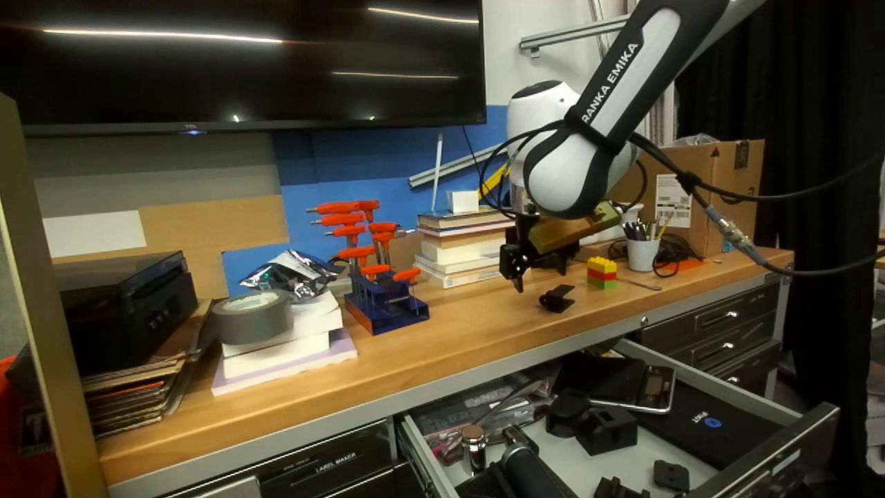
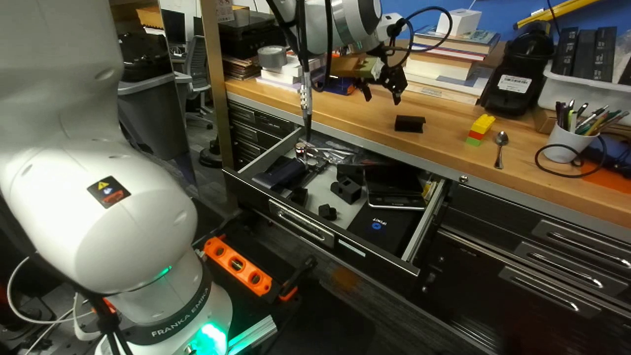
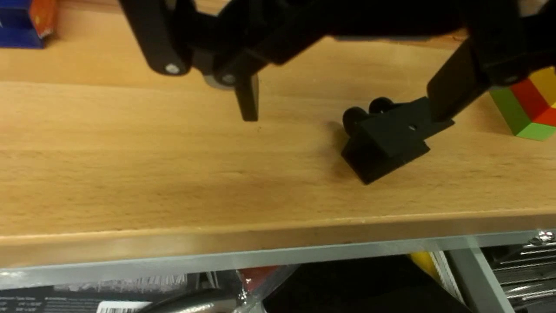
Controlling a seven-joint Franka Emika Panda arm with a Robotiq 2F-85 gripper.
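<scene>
My gripper is open above the workbench, nothing between its fingers. In exterior view 1 the gripper (image 1: 543, 270) hangs over the bench's middle, in front of the stacked books. A small black part (image 3: 388, 135) with two round knobs and a flat plate lies on the wood; in the wrist view it shows below and partly behind the right finger (image 3: 458, 81). The same black part (image 2: 409, 123) rests near the bench's front edge in exterior view 2, lower than the gripper (image 2: 381, 97) and apart from it.
A yellow, red and green block stack (image 1: 601, 273) stands to the right, with a spoon (image 2: 501, 148) and a pen cup (image 2: 568, 139) beyond. The hex-key stand (image 1: 386, 303) is on the left. Below the bench, an open drawer (image 1: 701, 481) holds black parts and tools.
</scene>
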